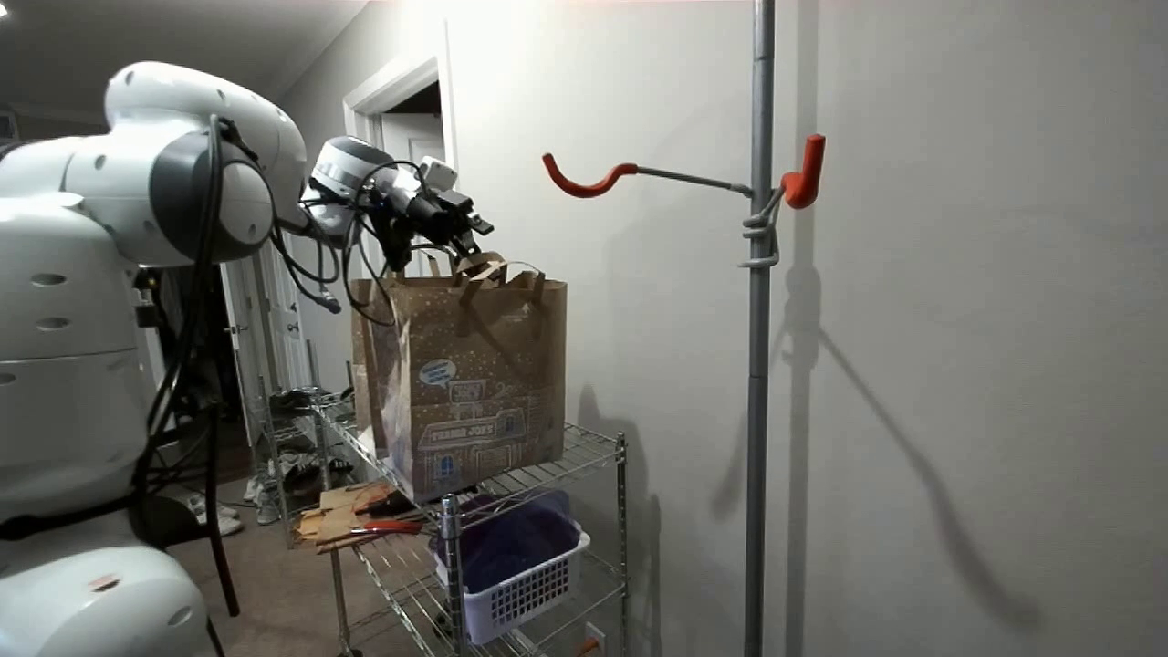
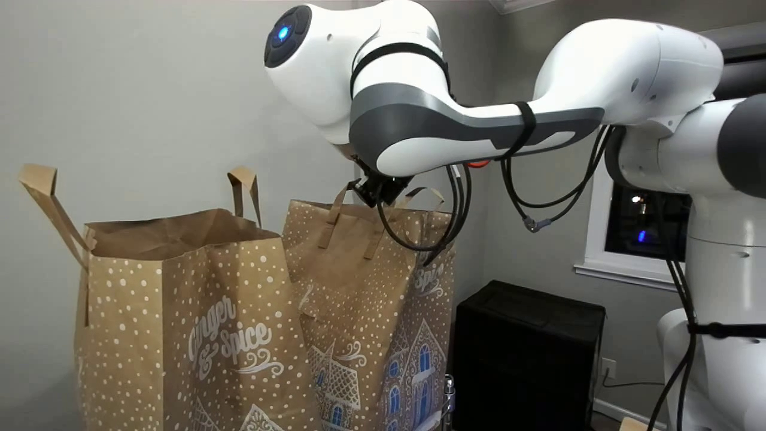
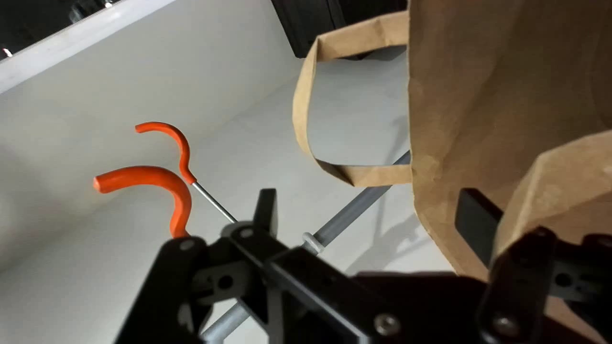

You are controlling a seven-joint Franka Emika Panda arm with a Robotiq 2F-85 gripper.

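Note:
A brown paper bag (image 1: 493, 372) with white print stands upright on a wire shelf, its handles raised. My gripper (image 1: 479, 237) is at its top rim, fingers apart. In the wrist view the gripper is open, with no object pinched in the gap. The near handle (image 3: 548, 189) passes across the right finger (image 3: 475, 220); whether that finger is through the loop, I cannot tell. The far handle (image 3: 304, 109) sticks out beyond the bag's edge. In the second exterior view the arm hides most of the gripper over the right-hand bag (image 2: 344, 273).
A second paper bag (image 2: 215, 323) stands open beside it. Red-tipped hooks (image 1: 589, 188) extend from a grey pole (image 1: 761, 383) near the wall. Below the bags are a wire shelf (image 1: 591, 447) and a white basket (image 1: 526, 597). Air between bag and pole is free.

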